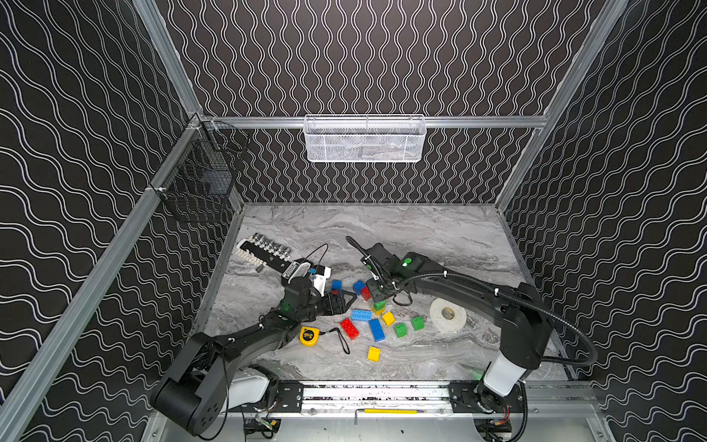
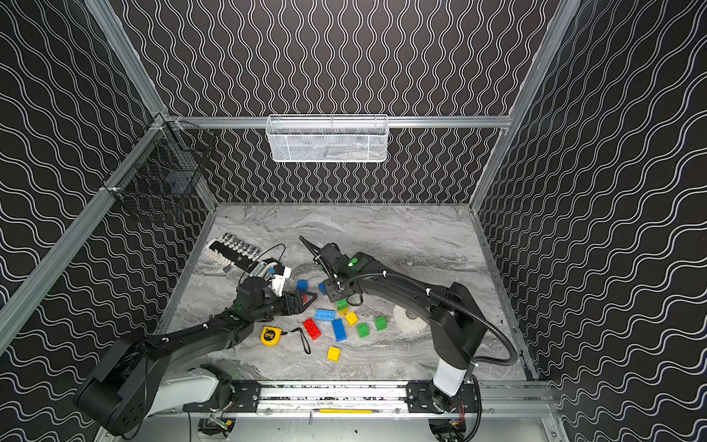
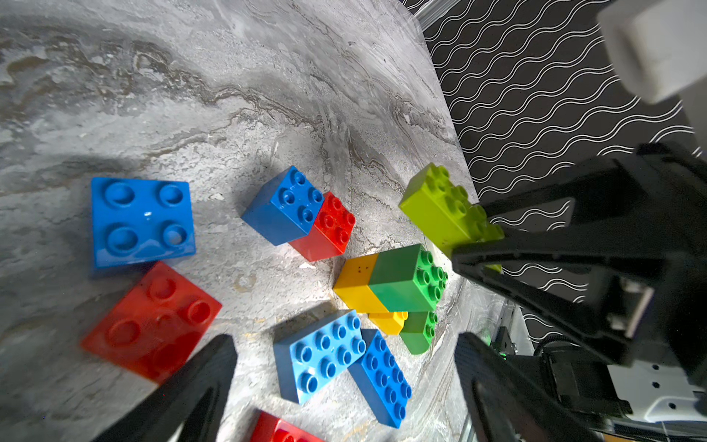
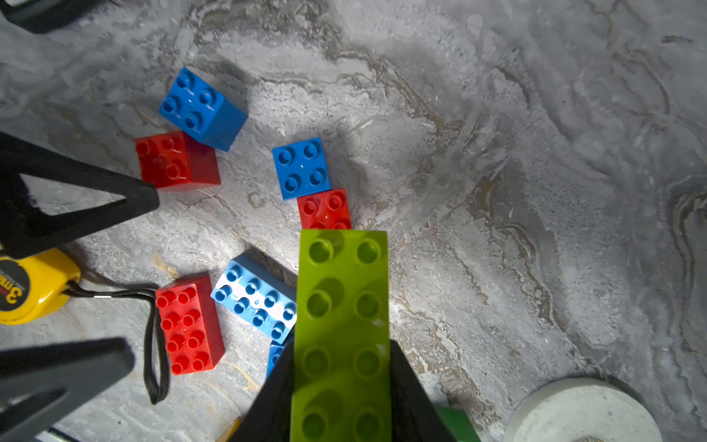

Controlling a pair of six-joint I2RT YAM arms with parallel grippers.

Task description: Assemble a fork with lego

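Observation:
In the left wrist view my right gripper is shut on a long lime-green brick [image 3: 442, 210], raised above the pile; the right wrist view shows its studded top. Below lie a green brick [image 3: 403, 276] against yellow [image 3: 355, 283], a light-blue brick [image 3: 318, 355], a dark-blue long brick [image 3: 380, 379], red bricks [image 3: 151, 320] and blue bricks [image 3: 143, 217]. My left gripper [image 1: 344, 300] is low over the bricks at the left of the pile, its fingers apart with nothing seen between them above the table.
A yellow tape measure [image 1: 309, 336] with strap lies at front left, a white roll [image 1: 436, 316] at right. A black strip of metal parts [image 1: 268, 258] lies back left. The back of the table is fairly clear.

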